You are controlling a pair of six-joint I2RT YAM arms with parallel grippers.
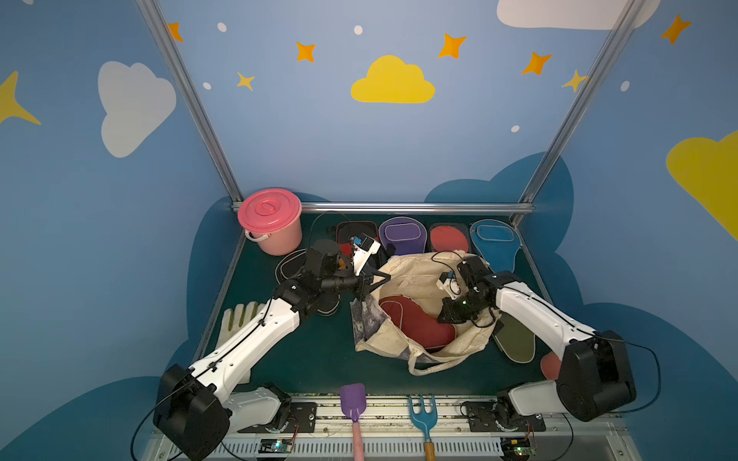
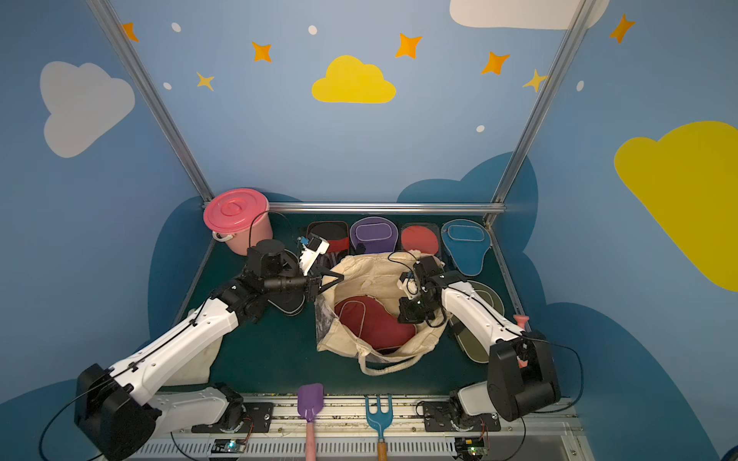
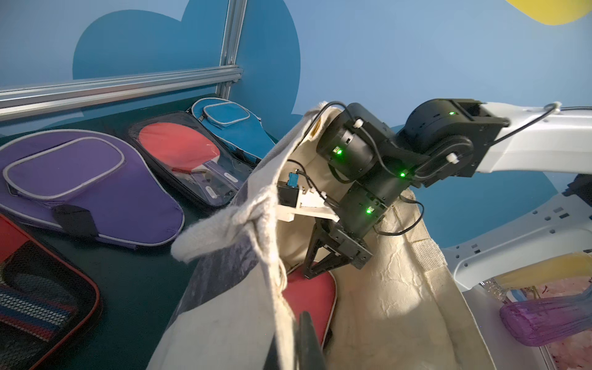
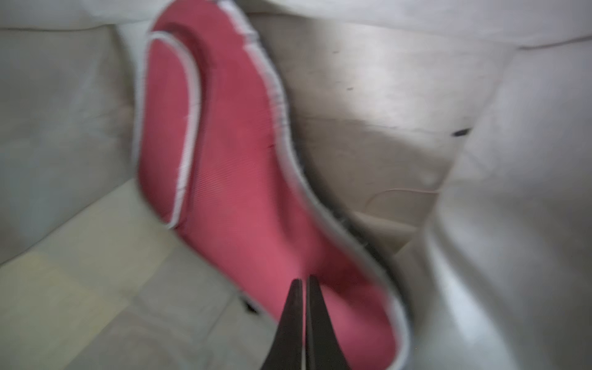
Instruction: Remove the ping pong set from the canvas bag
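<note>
The ping pong set, a red paddle case with pale piping (image 1: 419, 321), lies inside the cream canvas bag (image 1: 419, 269). In the right wrist view the red case (image 4: 228, 166) runs diagonally across the bag's inside. My right gripper is shut, its fingertips together in front of the case's narrow end with nothing held between them. My left gripper is shut on the rim of the canvas bag (image 3: 280, 302), at its left side. Part of the red case (image 3: 311, 302) shows beyond that rim; the rest is hidden there.
Along the back stand a purple case (image 1: 402, 234), a clear-fronted case with a red paddle (image 1: 449, 237) and a blue case (image 1: 496, 242). A pink bucket (image 1: 270, 223) is at the back left, an olive case (image 1: 515, 339) right of the bag.
</note>
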